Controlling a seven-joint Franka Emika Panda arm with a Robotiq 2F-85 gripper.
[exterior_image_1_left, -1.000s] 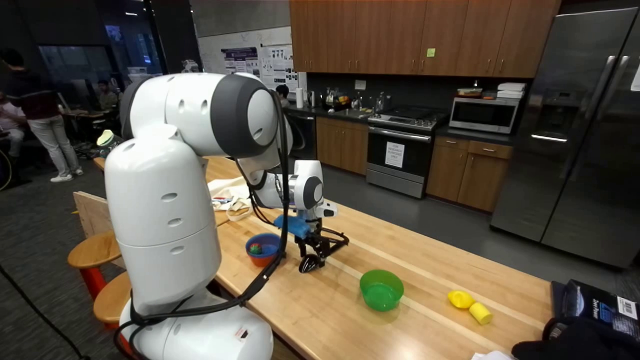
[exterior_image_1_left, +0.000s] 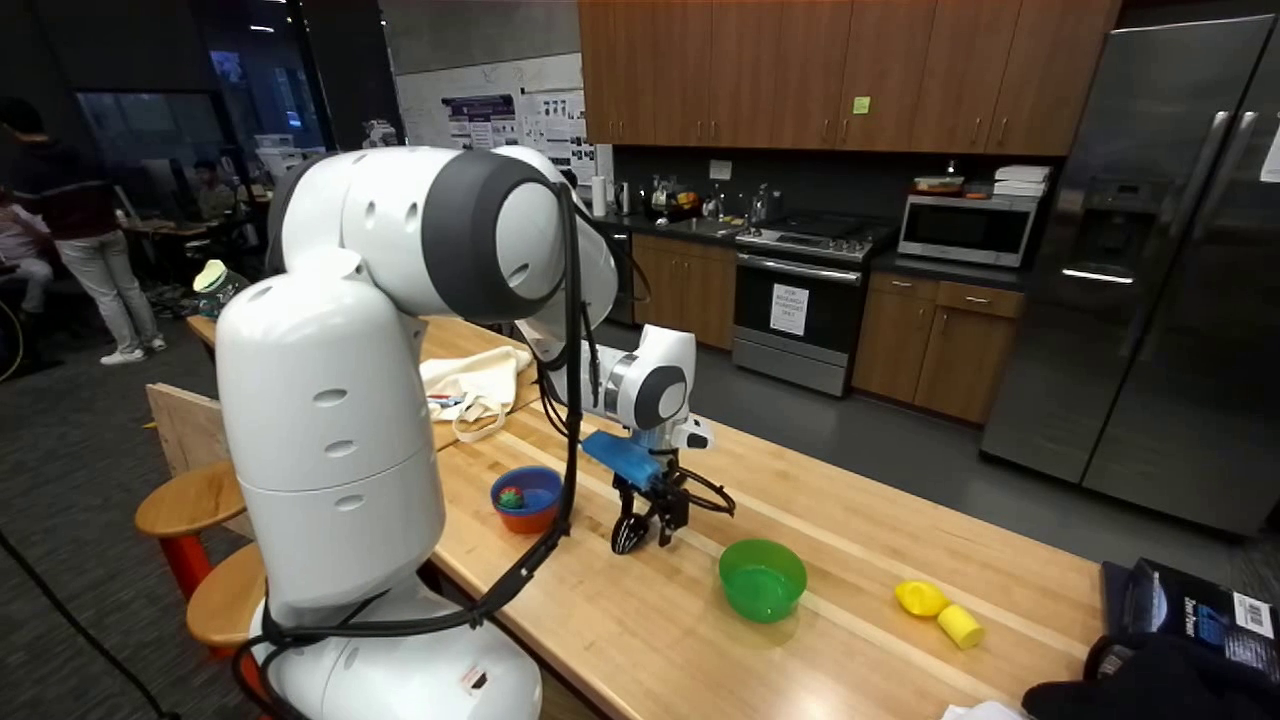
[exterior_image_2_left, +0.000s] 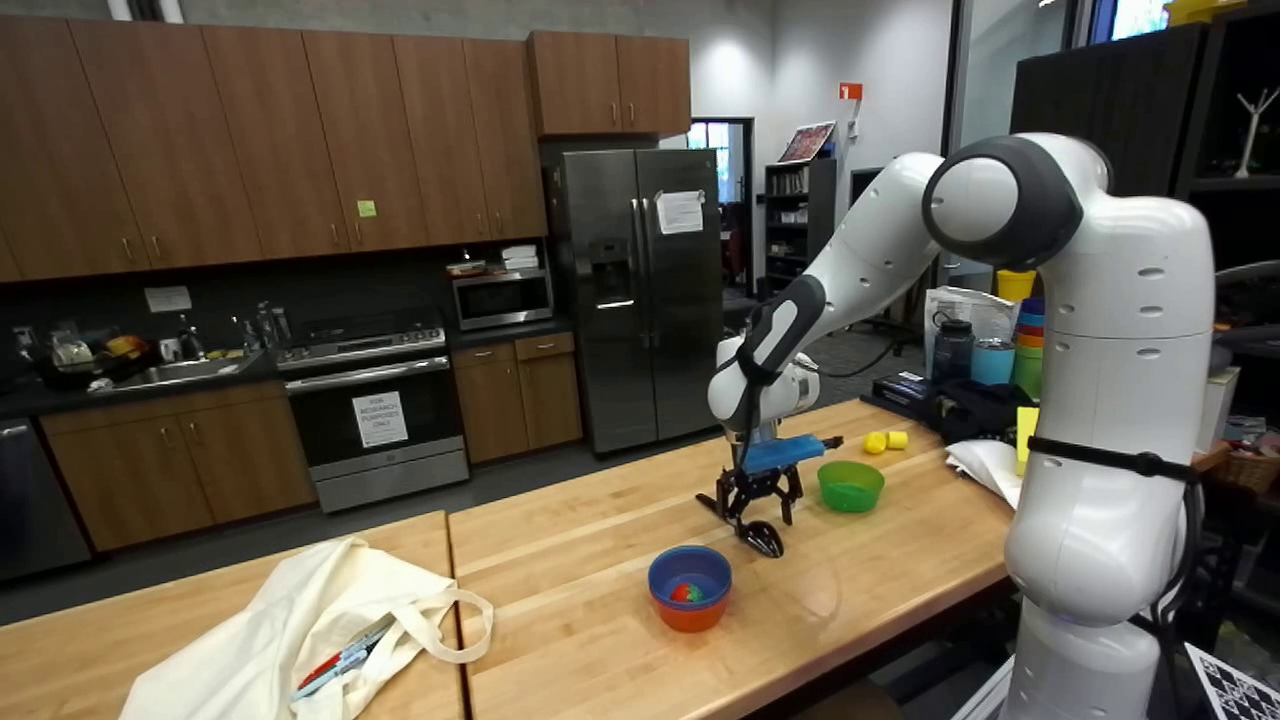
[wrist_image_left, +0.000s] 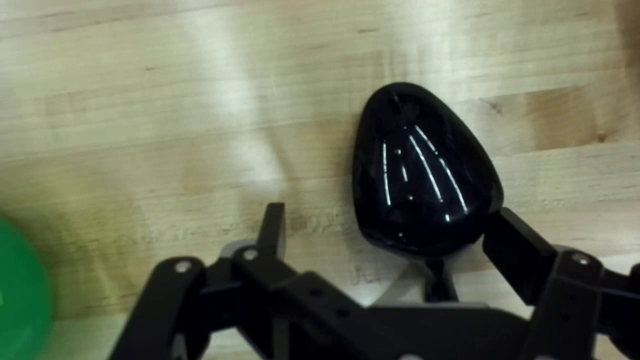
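A glossy black spoon-like utensil (wrist_image_left: 423, 174) has its broad, rounded head toward the top of the wrist view, with a slotted-looking glare on it. Its handle (wrist_image_left: 439, 282) runs down beneath my gripper, which is open. The right finger (wrist_image_left: 519, 255) is at the edge of the head, seemingly touching it; the left finger (wrist_image_left: 273, 231) stands clear. From outside, the utensil (exterior_image_2_left: 762, 538) appears low at the tabletop under the gripper; whether it lies fully flat I cannot tell. A green bowl (exterior_image_1_left: 763, 581) stands close by.
A blue bowl (exterior_image_2_left: 690, 570) nested in an orange one (exterior_image_2_left: 690, 617) holds a red-and-green item (exterior_image_2_left: 685, 593). Yellow objects (exterior_image_1_left: 921, 598) lie beyond the green bowl. A cloth bag (exterior_image_2_left: 288, 624) covers the adjoining table. The wooden table (exterior_image_2_left: 564, 564) is otherwise largely clear.
In exterior view 1 my arm and gripper have shifted right, closer to the green bowl. The black utensil has moved slightly right and looks turned. The bowls and yellow objects have stayed put.
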